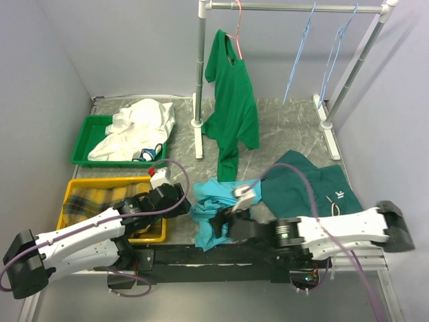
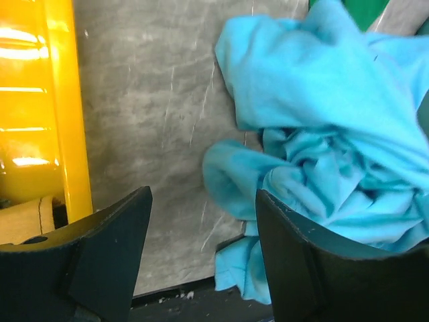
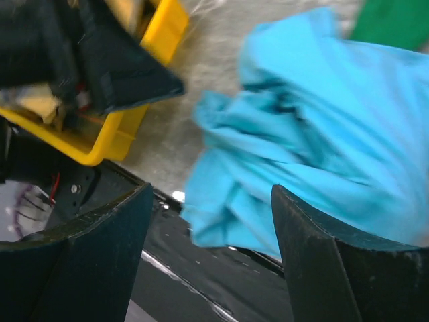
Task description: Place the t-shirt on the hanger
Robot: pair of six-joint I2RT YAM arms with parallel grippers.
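A light-blue t-shirt [image 1: 209,201] lies crumpled on the grey table, its folds bunched in the left wrist view. At its left edge is my left gripper [image 1: 186,201], fingers apart, with bare table and some blue cloth [image 2: 315,87] beyond the fingers. My right gripper [image 1: 218,221], blurred, hovers over the cloth's front part; its fingers [image 3: 94,255] stand apart and grip nothing visible. A green t-shirt [image 1: 233,94] hangs from a pink hanger [image 1: 238,30] on the rack. Two light-blue hangers [image 1: 299,57] hang farther right, seen nearly edge-on.
A yellow bin [image 1: 107,182] with plaid cloth stands at left, near my left arm. Behind it is a green tray [image 1: 79,144] holding white cloth. A dark teal garment [image 1: 301,188] lies at right. The rack's rail [image 1: 288,7] crosses the back. Bare table shows beneath the rack.
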